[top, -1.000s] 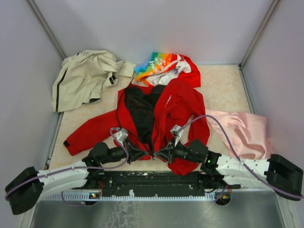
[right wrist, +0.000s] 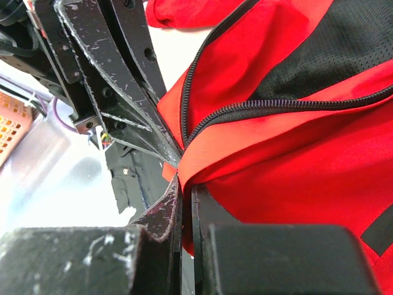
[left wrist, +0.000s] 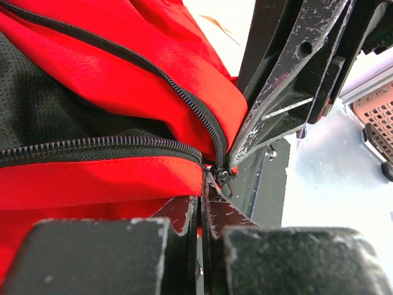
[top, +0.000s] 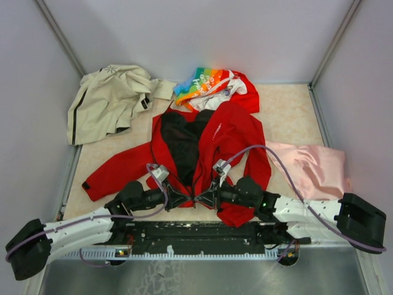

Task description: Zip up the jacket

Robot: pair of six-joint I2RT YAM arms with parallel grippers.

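Observation:
The red jacket (top: 232,135) lies open, dark lining showing. Both grippers meet at the bottom of its front. My left gripper is shut at the hem where the two zipper tracks (left wrist: 104,149) converge; the zipper slider (left wrist: 221,176) sits just beyond its fingertips. My right gripper is shut on the red jacket fabric at the lower end of the zipper (right wrist: 276,106); in that view the slider is hidden.
A beige garment (top: 107,101) lies at back left, a rainbow garment (top: 206,86) at the back, pink cloth (top: 310,169) at the right. Bare tabletop (top: 288,107) shows at back right.
My right gripper and arm have shifted very slightly toward the left and the back; the left gripper has sunk slightly, and the jacket looks nearly unchanged.

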